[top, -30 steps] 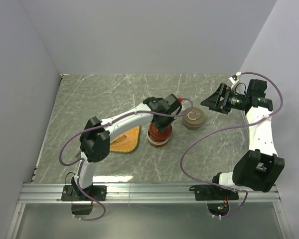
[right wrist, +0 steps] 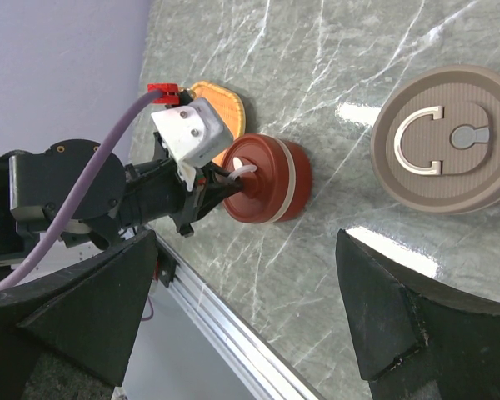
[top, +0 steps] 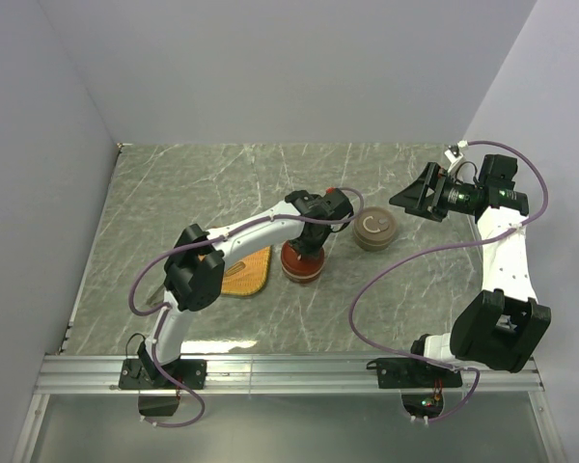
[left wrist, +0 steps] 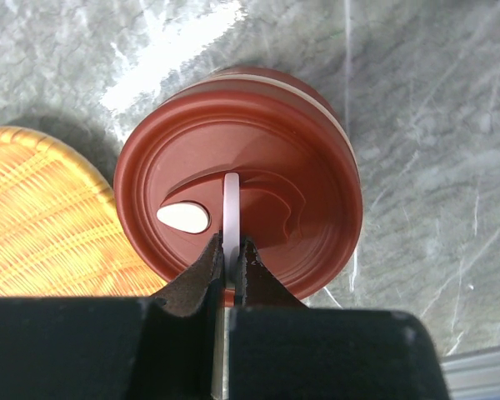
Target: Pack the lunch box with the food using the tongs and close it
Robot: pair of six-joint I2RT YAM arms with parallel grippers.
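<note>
The red-brown round lunch box (left wrist: 267, 150) has a white handle (left wrist: 232, 204) on its lid, and my left gripper is shut on that handle. From above, the box (top: 302, 275) appears right beside the yellow woven tray (top: 256, 280); whether its base touches the table cannot be told. A second round lunch box, grey-brown (top: 374, 231), stands to the right, its pale handle (right wrist: 412, 142) lying flat on the lid. Over at the right of the table, my right gripper (top: 411, 204) is held open. Its dark fingers (right wrist: 392, 317) stand wide apart, nothing between them.
The left arm (top: 256, 236) reaches over the tray and partly hides it. A metal rail (top: 299, 372) runs along the front edge. Bare marble tabletop (top: 193, 174) is free at the back left and the front right.
The left gripper and the red-brown box have shifted slightly left, closer to the tray. The lid looks seated flatter on the box than a second ago. The right arm has stayed nearly still.
</note>
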